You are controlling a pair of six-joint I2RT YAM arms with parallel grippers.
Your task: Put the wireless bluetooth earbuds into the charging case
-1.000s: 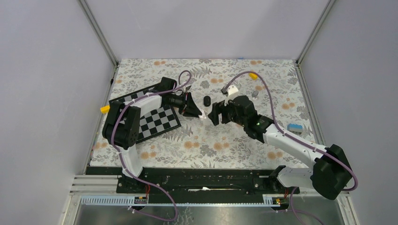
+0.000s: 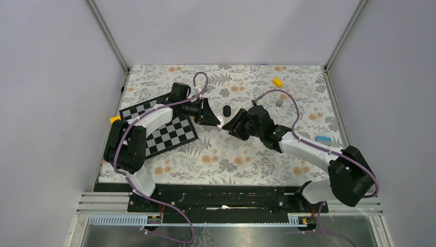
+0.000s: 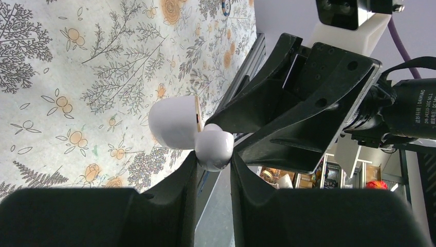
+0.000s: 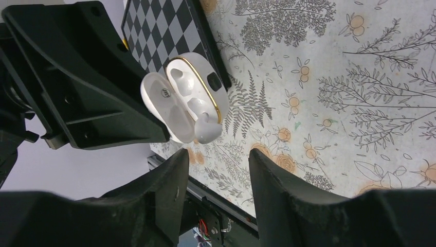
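The white charging case (image 4: 216,87) stands open between the grippers, gold-rimmed, held at the left gripper (image 2: 208,118), whose black body sits behind it in the right wrist view. One white earbud (image 4: 208,131) shows at the case's near end, partly sticking out; whether it is seated I cannot tell. My right gripper (image 2: 231,126) faces the case closely, fingers parted, with the earbud just beyond its fingertips in the right wrist view. In the left wrist view a white piece (image 3: 213,149) appears at the left fingertips, with the case lid beside it and the right gripper behind.
A chessboard (image 2: 172,134) lies under the left arm. A small black object (image 2: 226,110), a yellow block (image 2: 277,82), a grey piece (image 2: 279,103) and a blue object (image 2: 323,139) lie on the floral mat. The front middle is clear.
My right arm has swung inward and toward the left, its wrist turned, bringing the gripper closer to the case. The left gripper has moved only slightly.
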